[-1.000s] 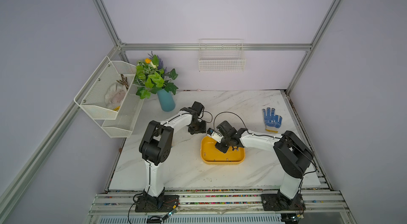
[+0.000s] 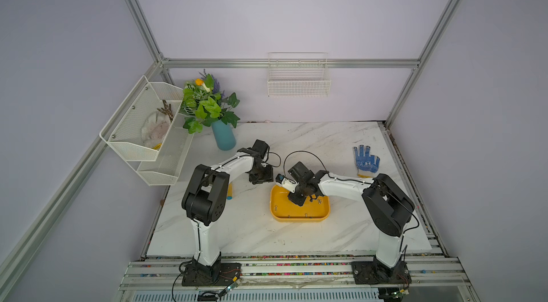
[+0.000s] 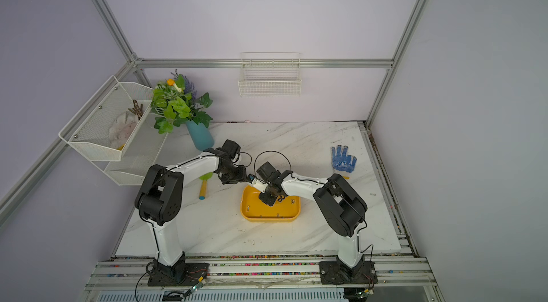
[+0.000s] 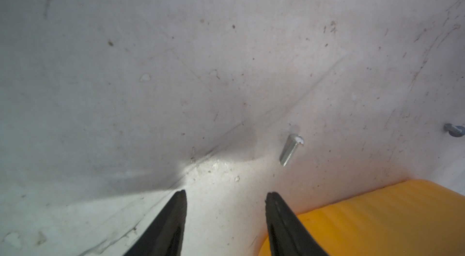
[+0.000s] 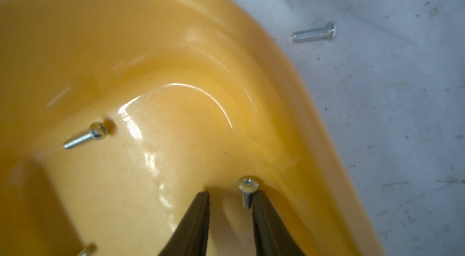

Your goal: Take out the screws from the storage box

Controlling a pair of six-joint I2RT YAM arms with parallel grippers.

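Observation:
The yellow storage box sits on the white table with several screws inside. In the right wrist view, my right gripper is part open over the box, its fingertips beside an upright-looking screw near the wall; another screw lies farther left inside. A screw lies outside the box on the table. My left gripper stands open above the table beside the box, with a loose screw beyond its fingertips and another at the view's right edge.
A blue vase with flowers stands back left beside a wall-mounted mesh basket. A yellow-handled tool lies left, partly under my left arm. A blue glove lies back right. The back middle of the table is bare.
Both arms have shifted slightly to the left over the last second; my left gripper has also moved a little toward the front. Little differs since about a second ago.

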